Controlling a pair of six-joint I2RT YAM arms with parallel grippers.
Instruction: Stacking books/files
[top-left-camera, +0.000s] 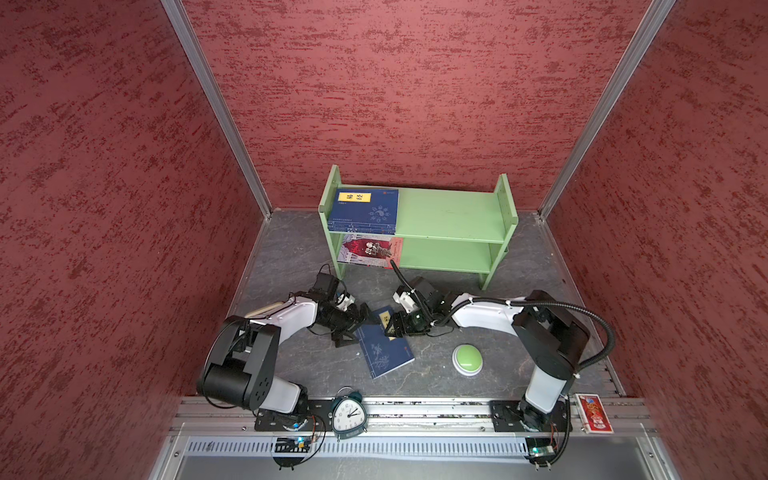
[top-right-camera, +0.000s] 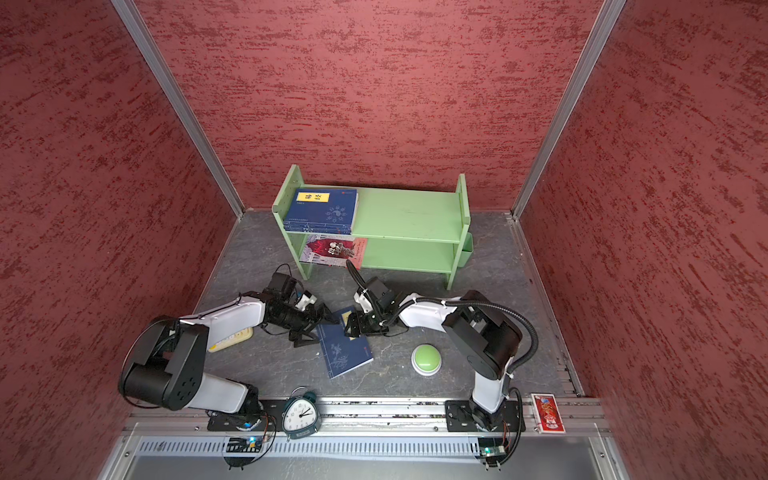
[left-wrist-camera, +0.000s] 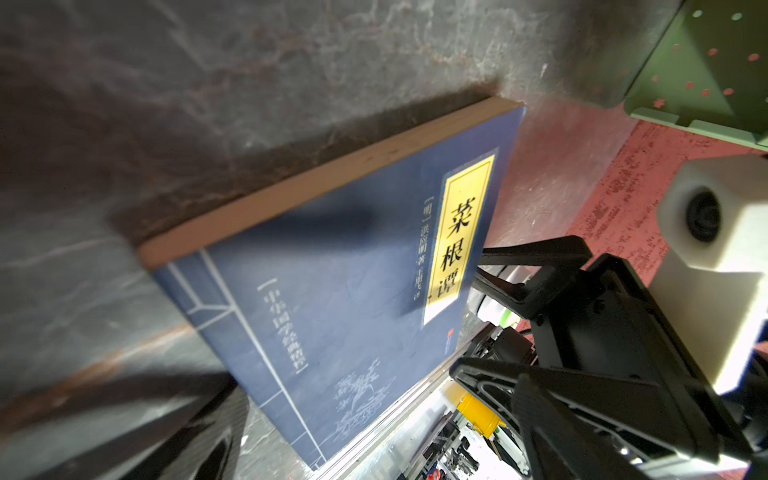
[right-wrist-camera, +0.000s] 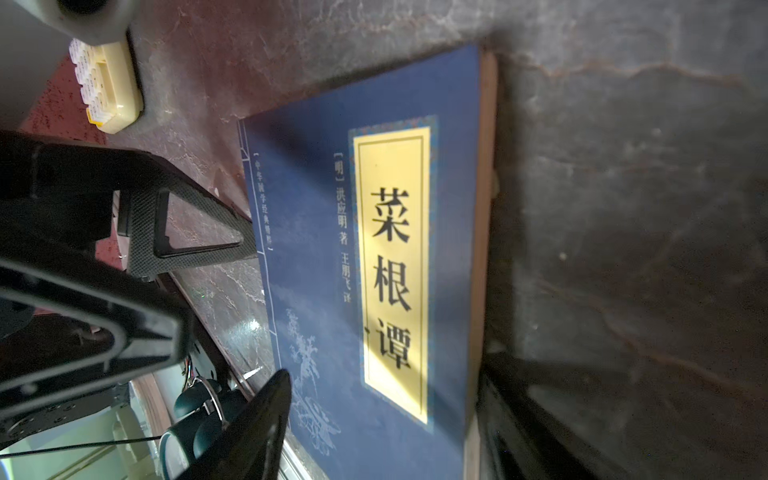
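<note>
A blue book with a yellow title label lies flat on the grey floor in front of the green shelf, seen in all views. My left gripper is at its left edge, open. My right gripper is low over the book's upper right side, by the label, also open; in the right wrist view its fingertips are dark and blurred at the edge of the book. A stack of blue books sits on the shelf's upper board at the left, with a pink-red book on the lower board below.
The right halves of both shelf boards are clear. A green button stands right of the book, an alarm clock on the front rail, a red card box at front right, and a cream keyboard-like object at the left.
</note>
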